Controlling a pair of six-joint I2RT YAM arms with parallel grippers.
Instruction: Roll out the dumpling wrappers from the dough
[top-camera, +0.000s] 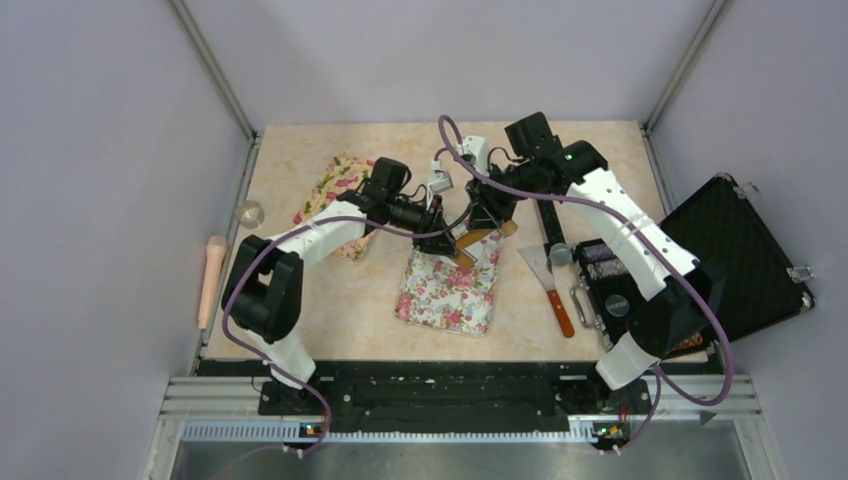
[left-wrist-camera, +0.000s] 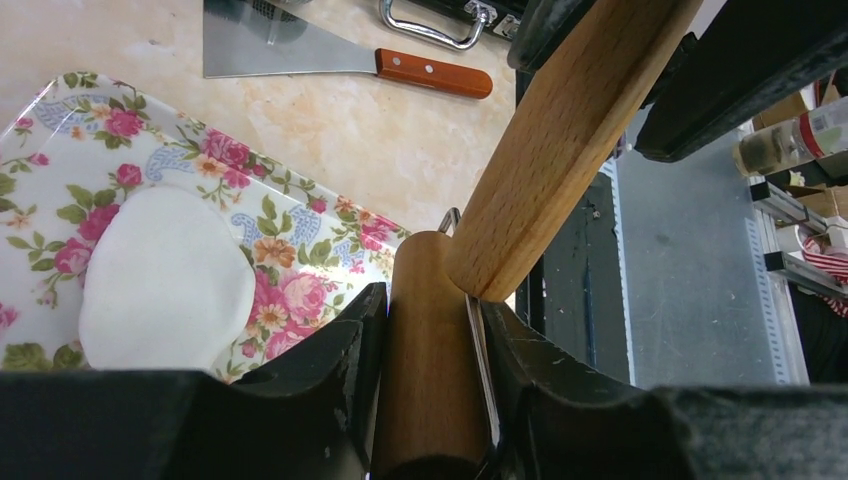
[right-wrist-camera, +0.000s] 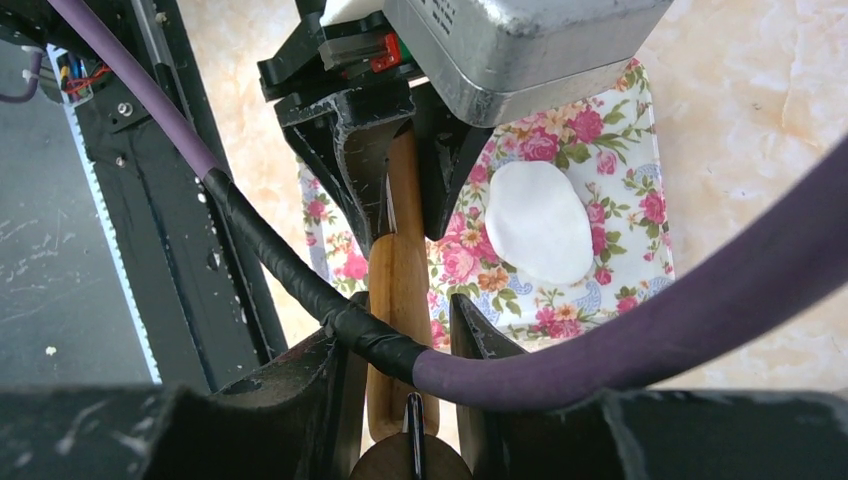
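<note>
A flat, white, roughly round dough piece (left-wrist-camera: 160, 280) lies on a floral tray (top-camera: 445, 300). Above the tray, my left gripper is shut on a wooden piece (left-wrist-camera: 425, 260), its near end in the fingers. My right gripper is shut on another wooden piece, which slants down to meet the left one in the left wrist view. In the top view the two grippers hang close together over the tray's back half; the dough is mostly hidden there.
A second floral tray (top-camera: 340, 180) lies at back left. A scraper (top-camera: 557, 310) and an open black case (top-camera: 738, 260) are at right. A pale rolling pin (top-camera: 213, 280) and a cup (top-camera: 250, 213) sit at the left edge. The front of the table is partly clear.
</note>
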